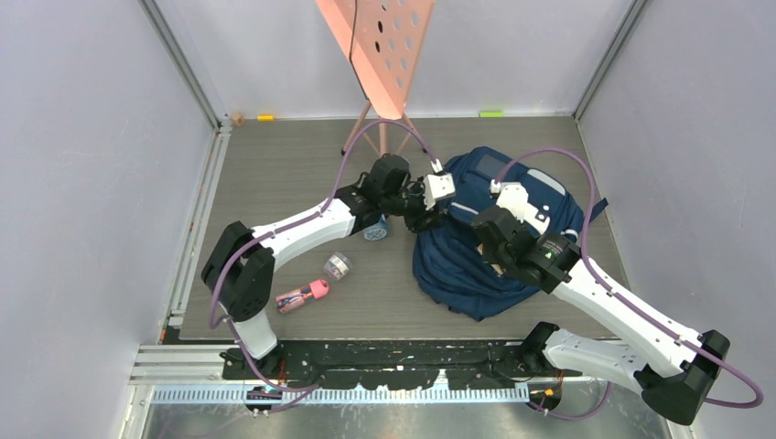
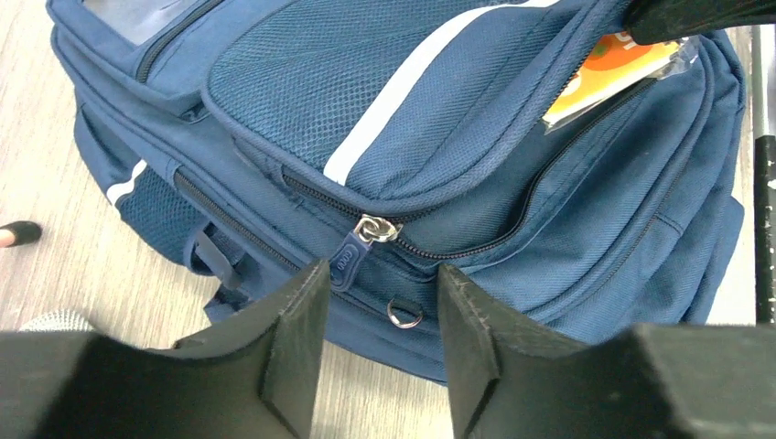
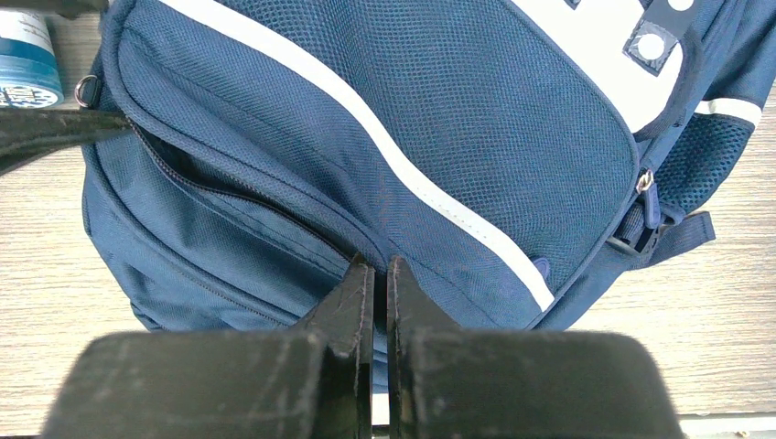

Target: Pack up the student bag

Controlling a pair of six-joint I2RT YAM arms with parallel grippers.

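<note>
A dark blue backpack [image 1: 467, 283] lies on the table at the right, its main zipper partly undone. Inside the gap shows an orange and yellow packet [image 2: 599, 78]. My left gripper is part open at the bag's left edge, with the zipper's metal slider [image 2: 377, 229] and its blue pull tab [image 2: 348, 261] just beyond the fingertips; the tab is close to the left finger. My right gripper is shut on the bag's fabric edge, beside the zipper opening.
A pink-capped bottle [image 1: 302, 295] and a clear jar [image 1: 338, 266] lie on the left part of the table. Behind the left arm is a blue-white cylinder [image 1: 374, 230]. A pink perforated stand [image 1: 384, 55] rises at the back.
</note>
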